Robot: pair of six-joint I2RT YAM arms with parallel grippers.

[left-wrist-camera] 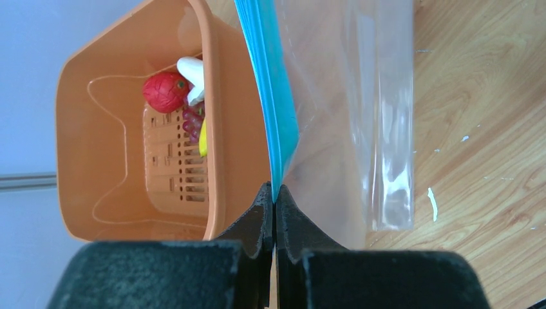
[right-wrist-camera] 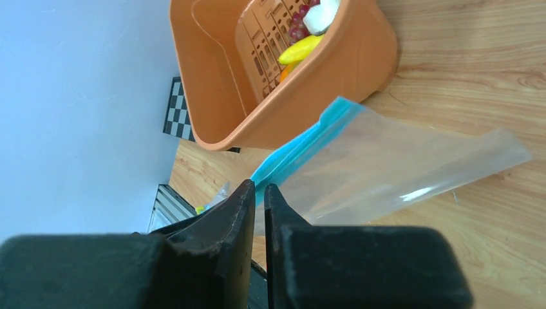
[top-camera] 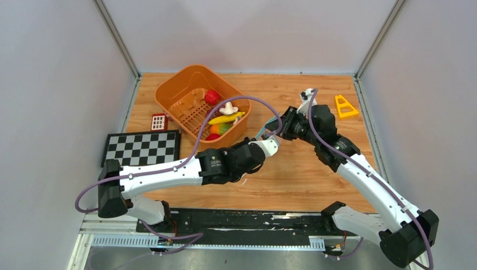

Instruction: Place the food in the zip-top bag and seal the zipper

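Note:
In the left wrist view, my left gripper is shut on the blue zip strip (left-wrist-camera: 264, 71) of a clear bag (left-wrist-camera: 328, 129), which hangs upright with no food visible inside. My right gripper is slightly open, a narrow gap between its fingertips, with the blue strip (right-wrist-camera: 315, 138) passing at that gap. Whether the fingers touch the strip cannot be told. From above, both grippers meet over the middle of the table, hiding most of the bag. The toy food, with a red tomato-like piece (top-camera: 212, 97), yellow banana (top-camera: 224, 119) and white mushroom (top-camera: 228, 109), lies in the orange basket (top-camera: 170, 91).
The basket's near wall stands close beside the bag. On the left lie a checkered board (top-camera: 142, 149) and a small red-and-white box (top-camera: 159, 122). A yellow triangular piece (top-camera: 346, 107) rests at the right. Bare table (top-camera: 298, 185) spreads in front.

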